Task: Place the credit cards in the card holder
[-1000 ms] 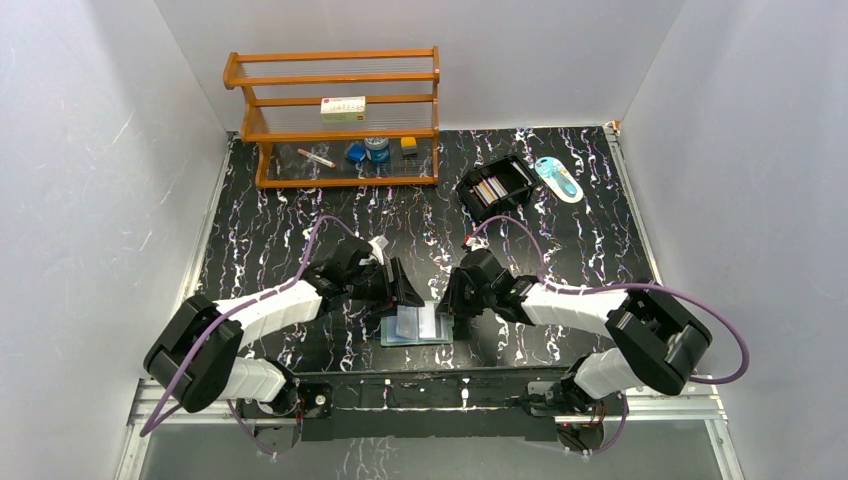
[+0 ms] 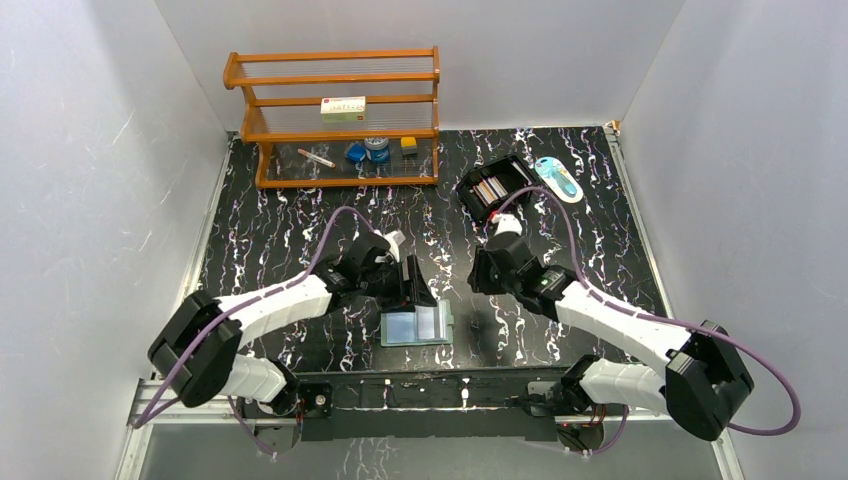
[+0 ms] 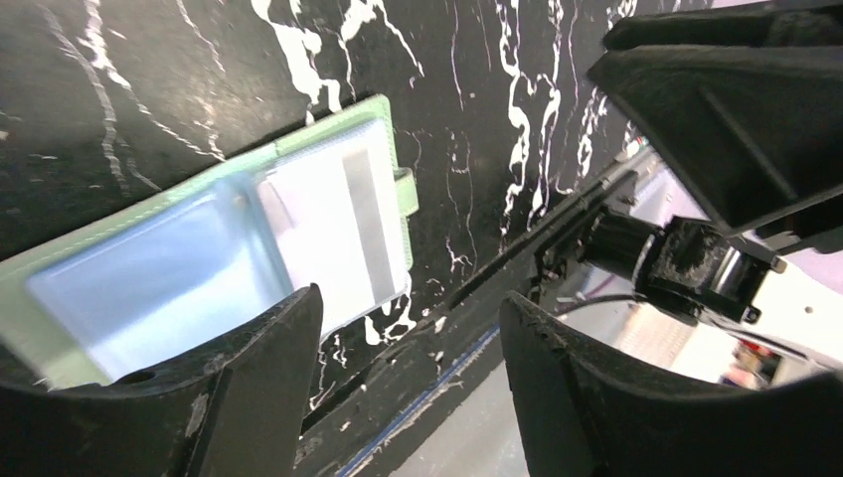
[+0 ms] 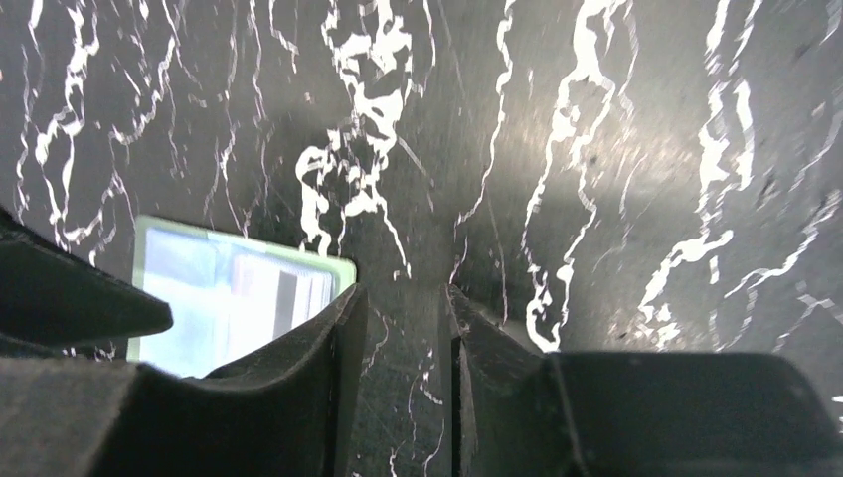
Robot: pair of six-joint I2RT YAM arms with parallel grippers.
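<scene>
The card holder (image 2: 390, 330) lies open near the front edge of the table, green-rimmed with bluish clear sleeves (image 3: 169, 268). In its right part is a white card with a grey stripe (image 3: 338, 214); how deep it sits in the pocket I cannot tell. Over the holder's back edge, my left gripper (image 2: 415, 299) is open with nothing between its fingers. To the right of the holder, clear of it, my right gripper (image 2: 476, 284) is slightly open and empty. Several more cards (image 2: 489, 190) stand in a black box at the back.
The black box (image 2: 519, 173) has a blue-and-white packaged item (image 2: 559, 180) beside it. At the back left is a wooden rack (image 2: 345, 184) with small goods and a carton (image 2: 343, 109). Bare marbled tabletop lies between the rack and the arms.
My right gripper has left the holder's right edge, moving right and a little toward the back. The left gripper has shifted slightly right above the holder. The holder stays in place.
</scene>
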